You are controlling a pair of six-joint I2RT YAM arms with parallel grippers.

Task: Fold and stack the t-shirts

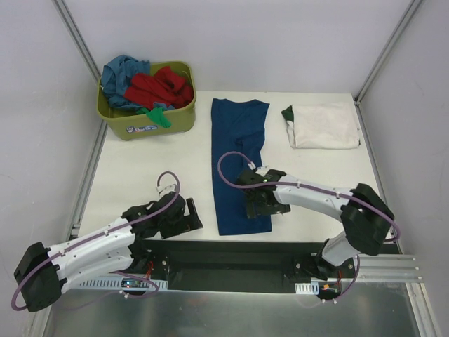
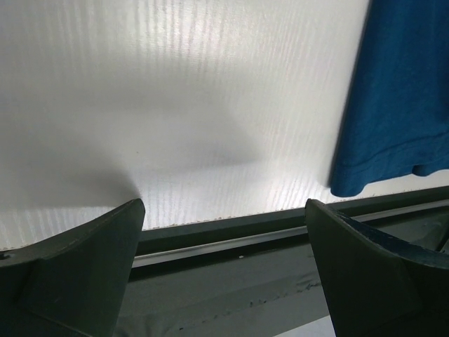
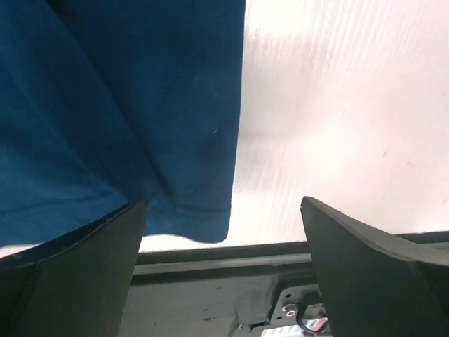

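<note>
A dark blue t-shirt [image 1: 235, 158] lies as a long narrow strip down the middle of the table, its bottom end near the front edge. My right gripper [image 1: 269, 210] is open above the shirt's lower right part; in the right wrist view the shirt's bottom corner [image 3: 214, 225] shows between the open fingers, untouched. My left gripper [image 1: 196, 213] stands open to the left of the shirt, over bare table. In the left wrist view the shirt's other bottom corner [image 2: 351, 179] is just right of the gap. At the back right lies a folded white t-shirt [image 1: 324, 126].
A green basket [image 1: 151, 127] stands at the back left, heaped with blue and red clothes [image 1: 160, 86]. A dark green bit of cloth [image 1: 287, 113] shows at the white stack's left corner. Bare table [image 1: 168, 151] lies left of the blue shirt.
</note>
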